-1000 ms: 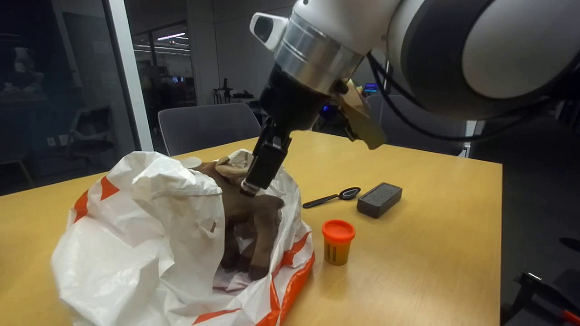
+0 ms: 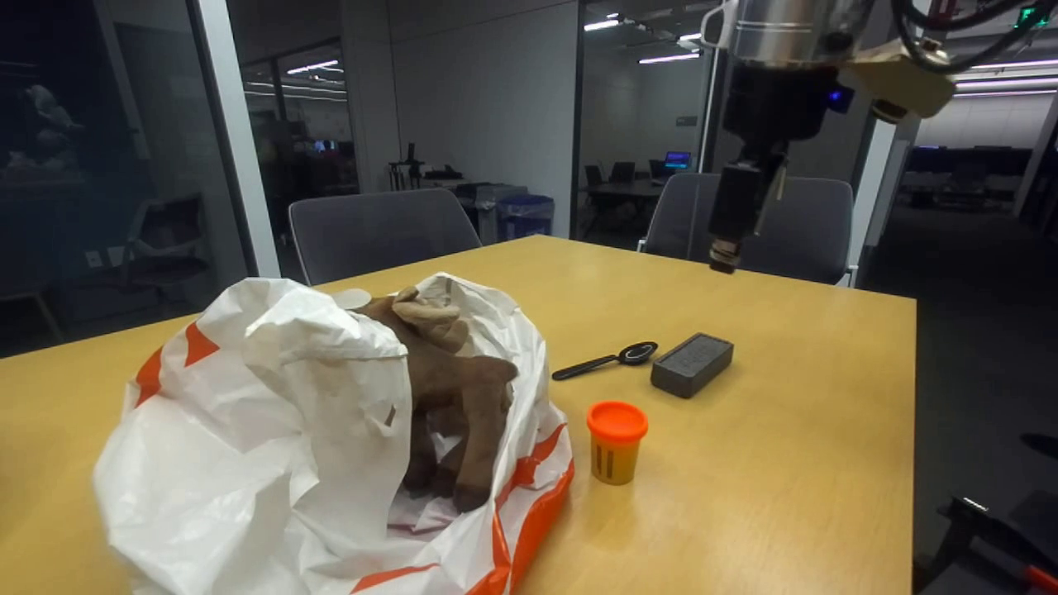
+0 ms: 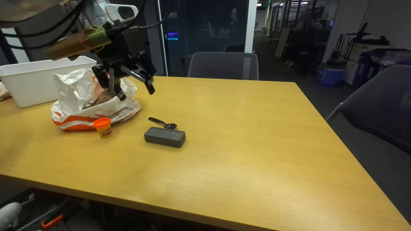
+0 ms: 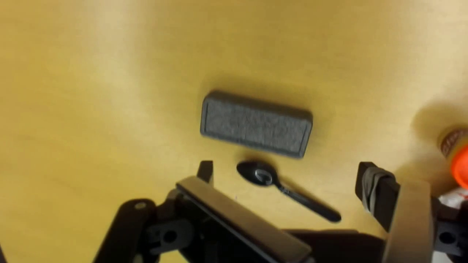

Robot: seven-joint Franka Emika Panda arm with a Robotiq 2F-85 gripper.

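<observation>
My gripper hangs open above the table, nothing between its fingers. Below it in the wrist view lies a black spoon (image 4: 307, 202), its bowl toward the left finger. Just beyond the spoon is a dark grey block, perhaps an eraser (image 4: 256, 125), lying flat. A small yellow tub with an orange lid (image 2: 616, 426) stands upright between the block and a white plastic bag (image 2: 238, 436). Inside the bag's open mouth sits a brown plush toy (image 2: 461, 382), partly hidden by the plastic. The gripper (image 3: 137, 94) is well above the tabletop in exterior view 2.
A white bin (image 3: 42, 79) stands behind the bag in exterior view 2. The table (image 3: 250, 161) is bare to the right of the block in that view. Office chairs (image 3: 223, 65) stand along its edges.
In exterior view 1 the arm has swung right and back, away from over the bag and plush toy. The objects on the table look unmoved.
</observation>
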